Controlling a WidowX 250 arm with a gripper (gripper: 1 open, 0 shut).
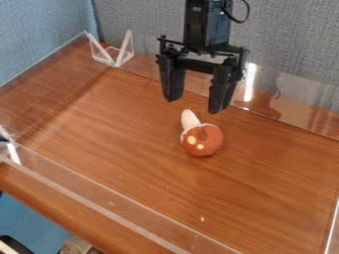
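My black gripper (197, 87) hangs open over the wooden table, its two fingers apart with nothing between them. Below it and a little to the right, a small orange-red round toy (204, 143) with pale spots and a white upper part lies on the table, apart from the gripper.
The wooden table (119, 159) is otherwise mostly clear, edged by transparent walls. A white wire-like frame (111, 52) is at the back left corner. Grey padded panels stand behind and to the left.
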